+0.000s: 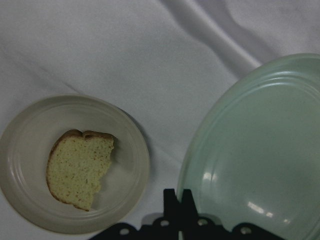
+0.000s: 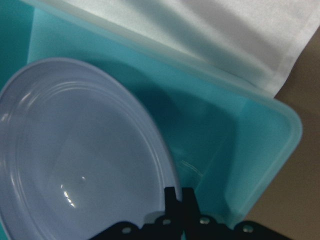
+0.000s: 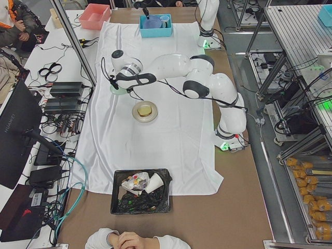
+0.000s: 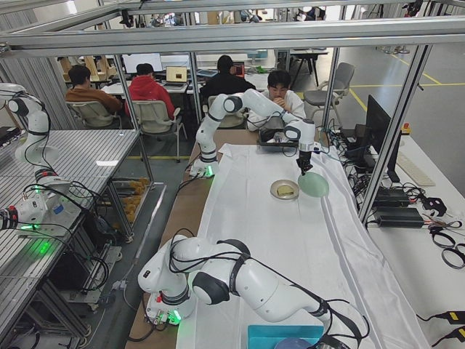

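A pale green plate [image 1: 255, 150] is gripped at its rim by my left gripper; in the camera left view it is partly behind the arm. Beside it a beige plate [image 1: 125, 185] holds a bitten-looking bread slice [image 1: 77, 170]. In the right wrist view, my right gripper is shut on the rim of a blue plate [image 2: 85, 145], which is over or in a turquoise bin [image 2: 250, 145].
A black lined bin [image 3: 140, 206] with rubbish stands near a person's hands. A pink bin [image 3: 95, 14] is on the side table. White cloth [image 3: 155, 145] covers the middle.
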